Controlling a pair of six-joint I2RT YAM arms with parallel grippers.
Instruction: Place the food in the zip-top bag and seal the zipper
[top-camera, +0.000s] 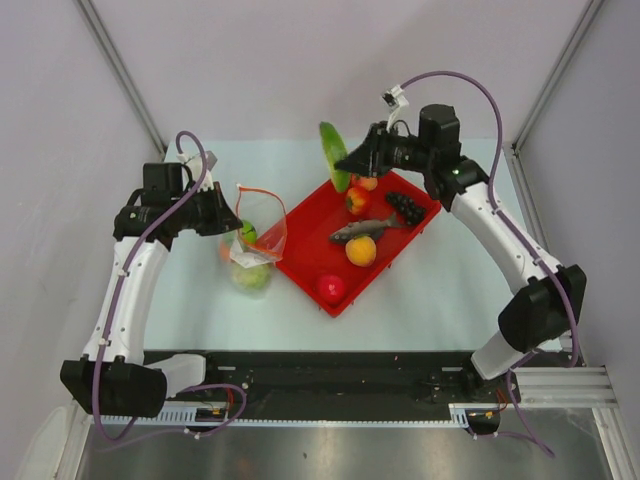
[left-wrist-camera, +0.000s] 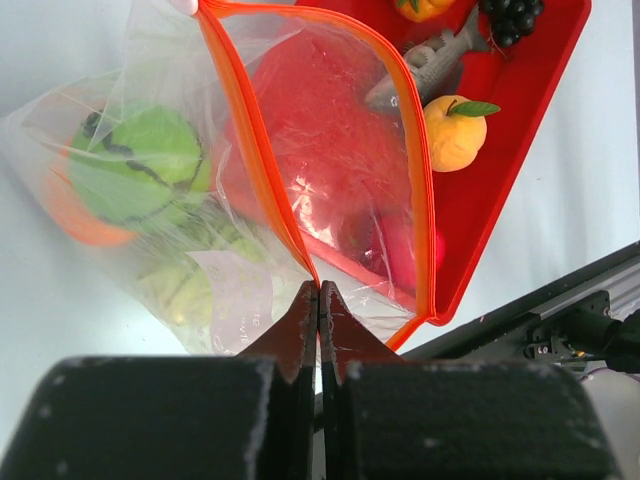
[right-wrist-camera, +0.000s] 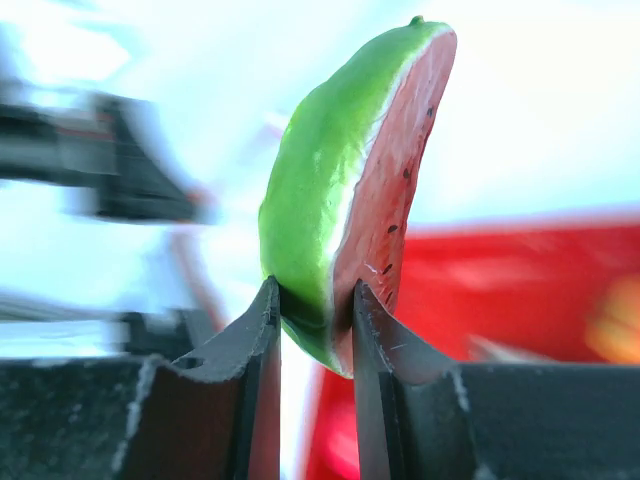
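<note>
The zip top bag (top-camera: 255, 260) stands upright and open at the left of the red tray, holding green and orange food (left-wrist-camera: 140, 160). My left gripper (top-camera: 232, 222) is shut on the bag's orange-zippered rim (left-wrist-camera: 262, 150). Raised above the tray's back, my right gripper (top-camera: 355, 160) holds a watermelon slice (right-wrist-camera: 345, 200) between its fingers, green rind and pink flesh showing.
The red tray (top-camera: 310, 240) holds a fish (top-camera: 360, 230), a yellow fruit (top-camera: 361, 251), a red fruit (top-camera: 331, 289), dark grapes (top-camera: 405, 208) and other fruit at the back. The white table is clear along the front.
</note>
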